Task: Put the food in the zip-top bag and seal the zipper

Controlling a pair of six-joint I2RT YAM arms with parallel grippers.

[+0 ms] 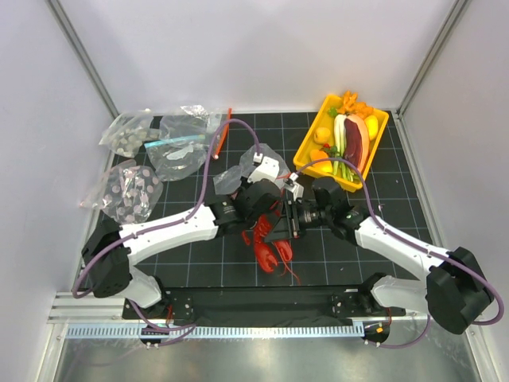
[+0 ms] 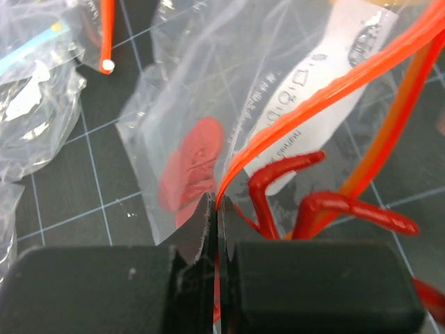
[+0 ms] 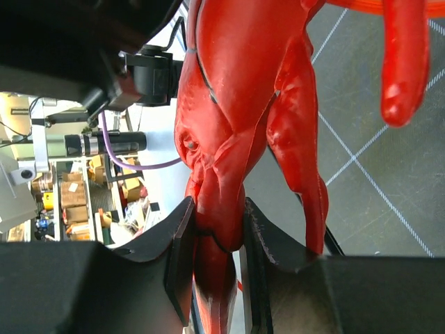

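The red toy lobster (image 1: 266,253) hangs between my two arms, claws toward the near edge. My right gripper is shut on it; its red body (image 3: 236,83) stretches upward between the fingers in the right wrist view. At the left wrist, my gripper is pinched shut on the orange rim (image 2: 299,115) of a clear zip top bag (image 2: 184,83). A red part (image 2: 198,160) shows through the plastic, while lobster legs (image 2: 281,167) stick out by the rim. In the top view, the left arm hides much of the bag (image 1: 274,161) and the lobster's far end.
Several other clear bags (image 1: 132,193) lie at the left and back left, one with a blue strip (image 2: 31,52). A yellow basket of toy food (image 1: 304,151) stands at the back right. Dark tiles (image 1: 334,259) right of the lobster are bare.
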